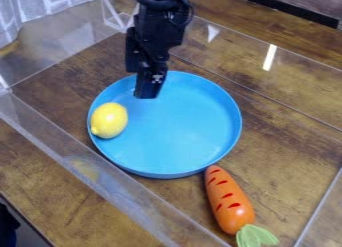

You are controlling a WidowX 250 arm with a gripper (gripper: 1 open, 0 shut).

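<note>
My black gripper point(144, 79) hangs open over the back rim of a blue plate point(174, 136), at the upper middle of the camera view, with nothing visible between its fingers. A yellow lemon-like object point(108, 120) rests on the left side of the plate. An orange toy carrot point(227, 199) with red marks and a pale green top lies on the wooden table, front right of the plate.
The wooden table point(281, 111) has free room to the right of the plate and at the back left. A clear see-through edge point(67, 171) runs diagonally along the left and front of the workspace.
</note>
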